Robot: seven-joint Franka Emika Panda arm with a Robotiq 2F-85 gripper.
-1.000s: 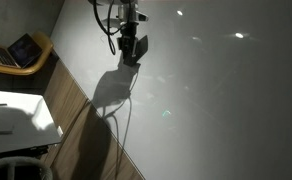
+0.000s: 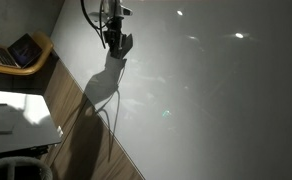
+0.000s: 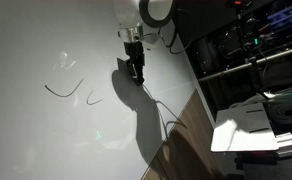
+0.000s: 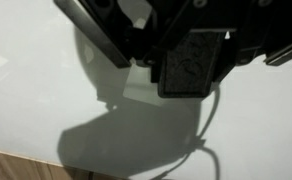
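My gripper (image 2: 119,36) is at the top of exterior view 1, over a broad pale, glossy surface (image 2: 216,100). In exterior view 2 it reaches down from the upper middle, with a small dark piece (image 3: 137,72) at its tip. The wrist view shows a black, textured block (image 4: 188,70) among the dark finger parts; I take the fingers to be shut on it. Its exact shape is unclear. Thin dark curved marks (image 3: 64,91) lie on the pale surface left of the gripper in exterior view 2. Whether the block touches the surface cannot be told.
A wood-toned strip (image 2: 111,150) borders the pale surface. Beyond it are a white table (image 2: 26,122) and a chair (image 2: 28,68) with a laptop (image 2: 24,50). Cluttered dark shelving (image 3: 251,85) stands at the right of exterior view 2. Most of the pale surface is clear.
In exterior view 1 my gripper has moved left and slightly up, with the dark piece still at its tip. Its shadow has shifted left too.
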